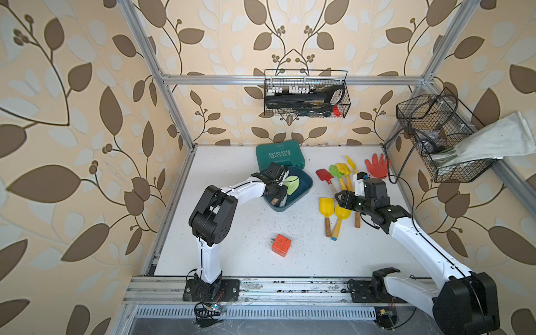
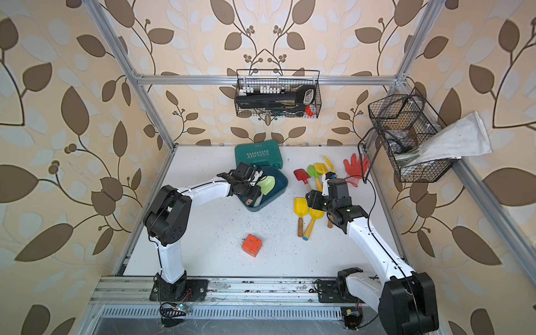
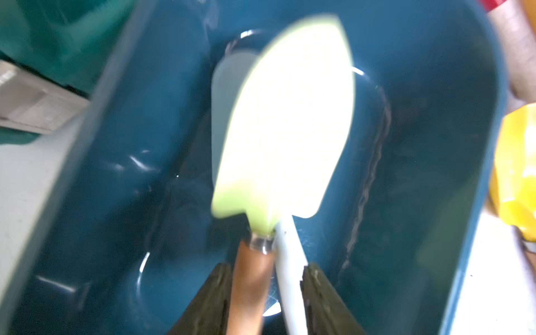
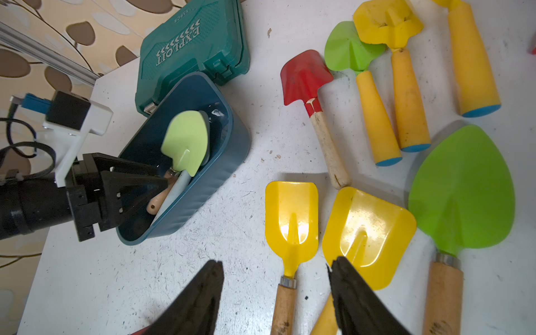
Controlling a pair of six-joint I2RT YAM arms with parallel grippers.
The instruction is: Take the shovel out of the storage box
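Inside the dark teal storage box [image 4: 227, 156] lies a pale green shovel [image 3: 284, 117] with a wooden handle [image 3: 250, 279], next to a second tool's white handle [image 3: 287, 254]; that tool's grey head is partly hidden beneath the green blade. My left gripper is over the box at the handles, its fingers apart on either side of them; whether they touch the wood I cannot tell. My right gripper hangs open above the yellow shovels to the right of the box, holding nothing.
A closed green case [image 2: 258, 153] sits behind the box. Several shovels [image 4: 301, 78] and a red glove [image 1: 375, 165] lie on the right. A red cube [image 1: 281, 245] is at the front middle. The table's left side [image 1: 184, 229] is clear.
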